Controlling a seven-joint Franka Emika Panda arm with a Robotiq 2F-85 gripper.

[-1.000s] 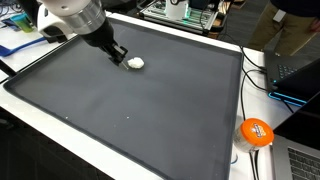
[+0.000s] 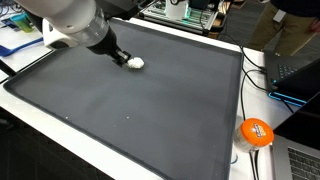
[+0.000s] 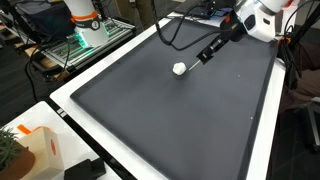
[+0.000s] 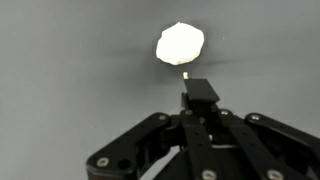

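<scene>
A small white, roundish lump (image 4: 180, 43) lies on the dark grey tabletop, just beyond the fingertips in the wrist view. In exterior view 1 the same white lump (image 2: 135, 63) is right beside the end of the arm. My gripper is shut, with a thin, pale-tipped stick (image 4: 185, 75) showing past its fingers and pointing at the lump. From exterior view 2, the thin light stick (image 3: 194, 65) slants down from the gripper (image 3: 201, 57) close to the white lump (image 3: 180, 69). A narrow gap separates tip and lump in the wrist view. The stick's held end is hidden.
An orange-lidded container (image 2: 255, 133) stands on the white border at the right, near laptops (image 2: 298, 88). A potted plant (image 3: 12, 155) is at the lower left of exterior view 2. Most of the grey tabletop (image 2: 170, 105) is bare.
The arm's end has shifted slightly toward the white lump, moving right in exterior view 1. The lump appears to be in the same place.
</scene>
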